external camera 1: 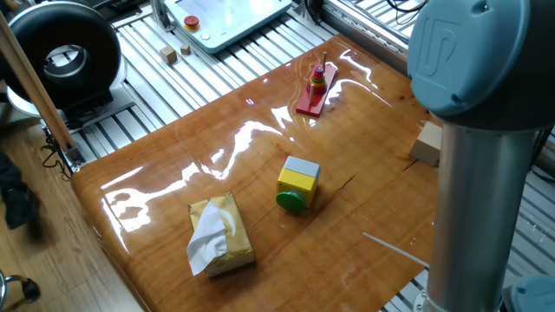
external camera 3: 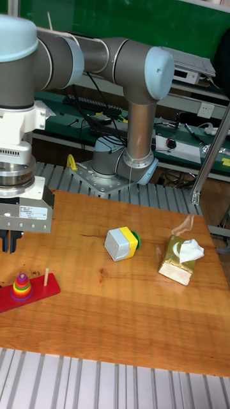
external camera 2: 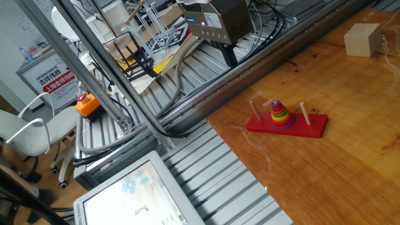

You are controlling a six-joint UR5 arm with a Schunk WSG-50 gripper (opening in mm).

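Note:
My gripper (external camera 3: 9, 242) hangs at the left edge of exterior view 3, its dark fingers pointing down above the table. In exterior view 2 the gripper (external camera 2: 230, 56) is seen at the top; whether its fingers are open or shut does not show clearly. Nothing is seen hanging from it. A red peg board (external camera 2: 306, 127) carries a cone of coloured rings (external camera 2: 280, 116) on its middle peg, with bare pegs on both sides. A grey and yellow block with a green round part (external camera 1: 297, 181) lies mid-table. Nearby stands a gold tissue box (external camera 1: 234, 245).
A plain wooden block (external camera 2: 362, 40) sits by the table's edge, partly behind the arm in exterior view 1. A thin white stick (external camera 1: 395, 250) lies near the arm. The teach pendant (external camera 1: 227, 19) rests off the table. Much of the wooden tabletop (external camera 1: 165, 165) is bare.

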